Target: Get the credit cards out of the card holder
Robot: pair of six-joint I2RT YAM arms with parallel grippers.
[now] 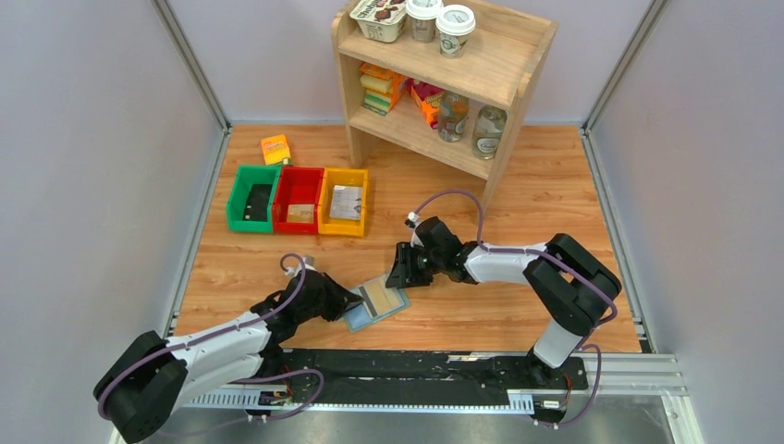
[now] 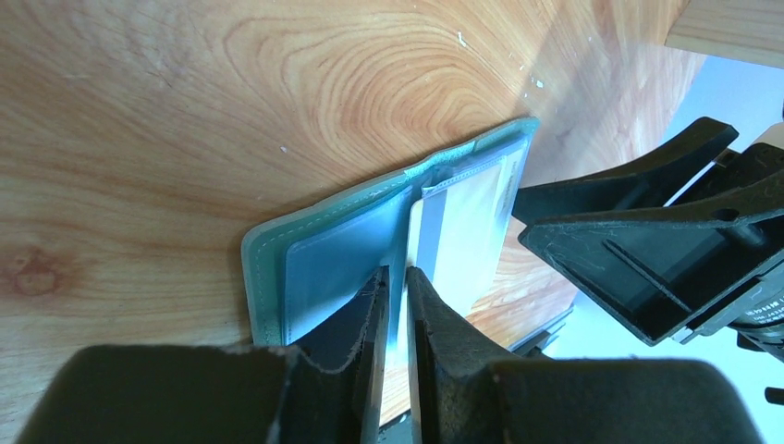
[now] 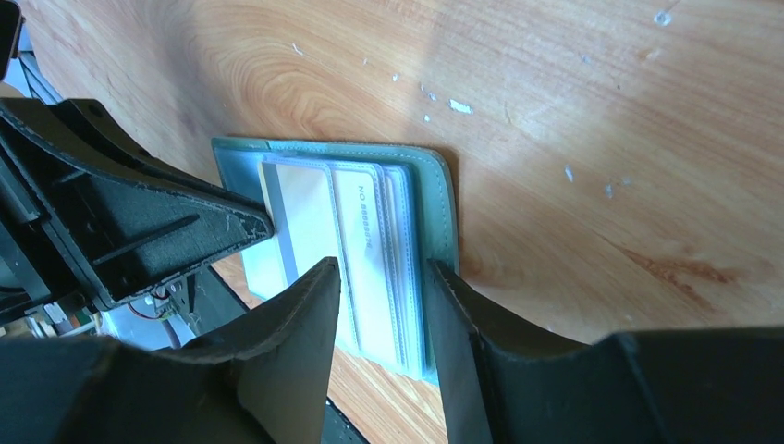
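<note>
An open teal card holder (image 1: pixel 374 305) lies on the wooden table between the arms, with white cards (image 3: pixel 305 222) in clear sleeves and a blue pocket (image 2: pixel 337 268). My left gripper is low over the holder, its fingertips narrowly apart at the edge of the card stack; whether a card is between them is unclear. My right gripper is part open at the holder's other end, one fingertip over the cards and the other by the teal border.
Green, red and yellow bins (image 1: pixel 343 226) stand behind the grippers. A wooden shelf (image 1: pixel 416 139) with cups, bottles and packets stands at the back. Open table lies right of the shelf.
</note>
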